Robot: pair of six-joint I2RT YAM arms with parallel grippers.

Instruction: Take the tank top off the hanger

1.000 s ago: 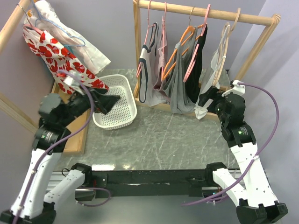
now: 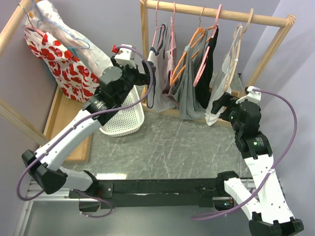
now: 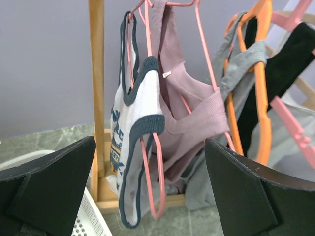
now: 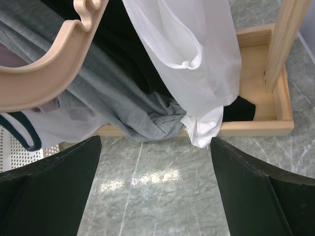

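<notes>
On a pink hanger at the left end of the rack hangs a white tank top with dark trim. In the left wrist view it lies between the spread fingers of my left gripper, and I see no contact. From above, the left gripper is right beside this top, at its left. My right gripper is open at the other end of the rack, by a white garment on a beige hanger. In the right wrist view the white garment hangs beyond the open fingers.
A pinkish top, a grey garment on an orange hanger and a black one hang close together. A white basket stands below the left arm. Garments hang on a second rack at left. The front floor is clear.
My left arm has swung right and up, from over the basket's left side to the white tank top. The right arm has barely moved.
</notes>
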